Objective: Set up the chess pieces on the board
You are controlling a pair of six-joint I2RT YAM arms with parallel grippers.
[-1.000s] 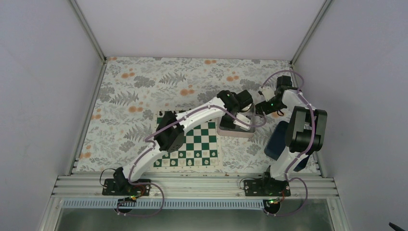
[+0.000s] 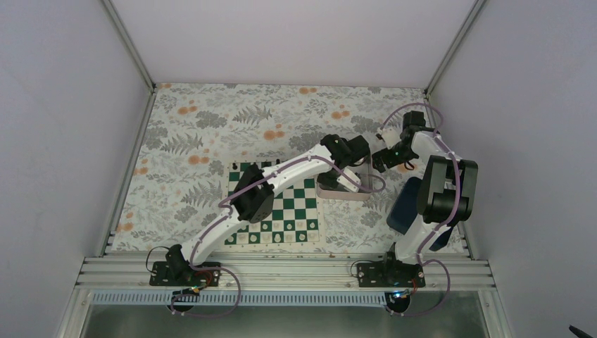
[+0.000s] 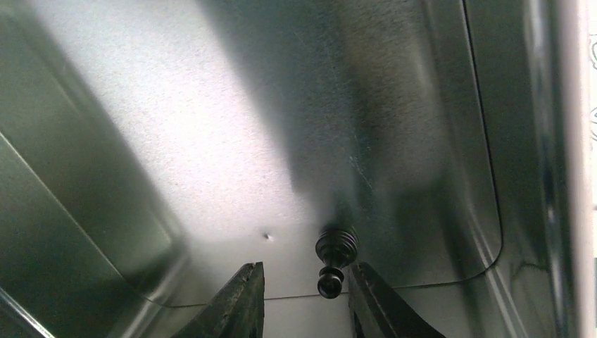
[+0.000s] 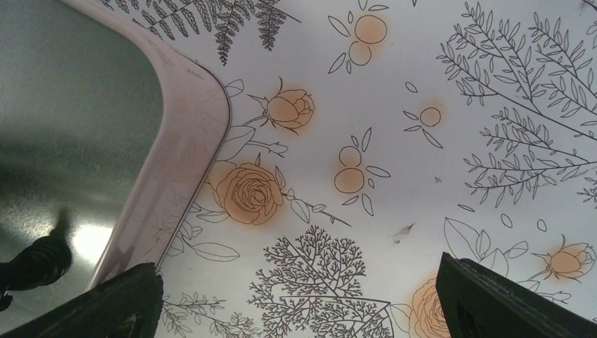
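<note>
A black chess piece (image 3: pixel 332 255) stands in the metal box (image 3: pixel 211 141), between the fingertips of my left gripper, which is part open and not closed on it. In the top view that gripper's arm reaches over the box (image 2: pixel 345 195) right of the green and white board (image 2: pixel 299 222), where white pieces stand along the near rows and dark ones at the far edge, partly hidden by the arm. In the right wrist view my right gripper is open and empty beside the box, with a black piece (image 4: pixel 42 260) inside it.
A dark blue tray (image 2: pixel 403 208) lies near the right arm's base. The patterned table (image 2: pixel 183 127) is clear at the back and left.
The left arm has shifted slightly down in the top view over the box since about a second ago. The right arm has barely moved.
</note>
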